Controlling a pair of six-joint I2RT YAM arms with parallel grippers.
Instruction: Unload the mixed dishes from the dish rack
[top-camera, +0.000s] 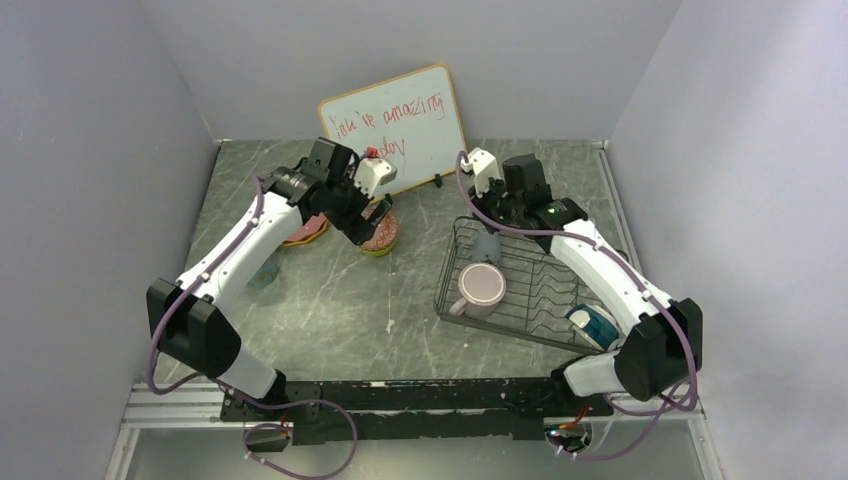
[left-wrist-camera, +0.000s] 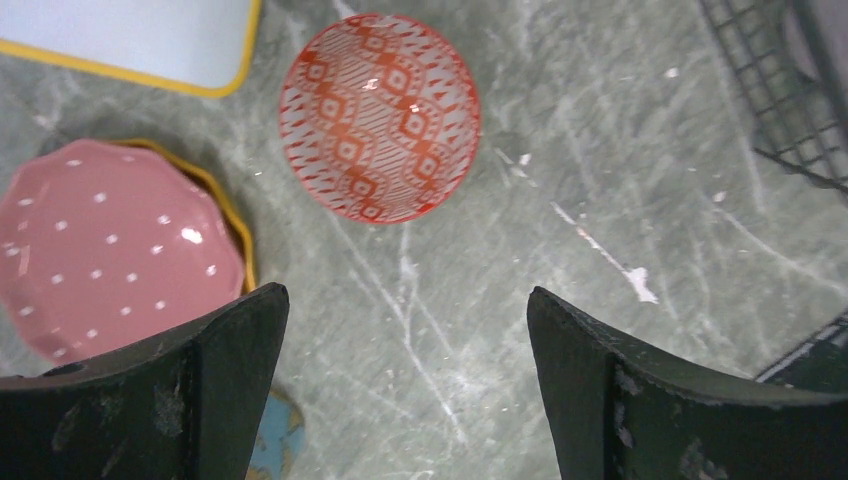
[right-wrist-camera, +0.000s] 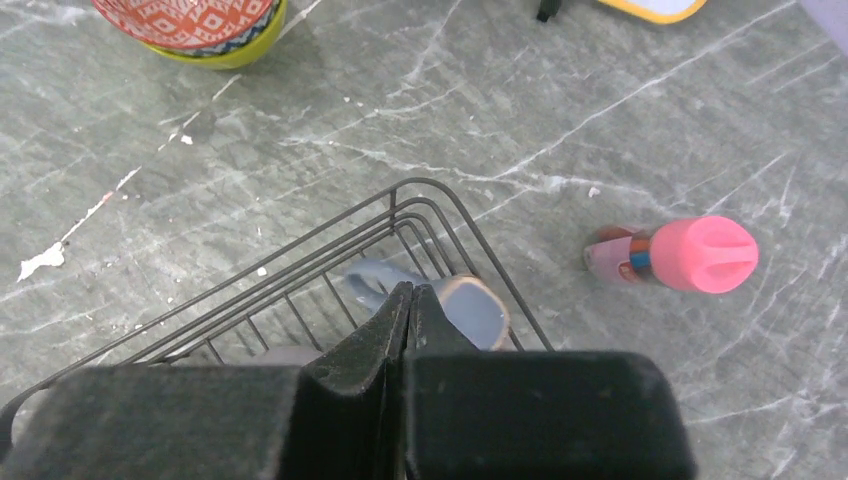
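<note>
Blue-grey mug (right-wrist-camera: 476, 312) rests in the far left corner of the wire dish rack (top-camera: 525, 280), its handle toward the left. My right gripper is above it, fingertips pressed together with nothing between them, partly covering the mug in the right wrist view. Nearer the rack's front stands a pale pink mug (top-camera: 481, 286). A blue and white dish (top-camera: 594, 327) sits at the rack's right front. Left of the rack, my left gripper is open and empty, above the counter near the red patterned bowl (left-wrist-camera: 383, 118).
Pink dotted plate (left-wrist-camera: 125, 245) lies on a yellow-rimmed one at the left, a blue cup (left-wrist-camera: 276, 437) in front of it. Behind the rack is a bottle with a pink cap (right-wrist-camera: 706, 254). A whiteboard (top-camera: 395, 125) leans at the back. Mid-counter is clear.
</note>
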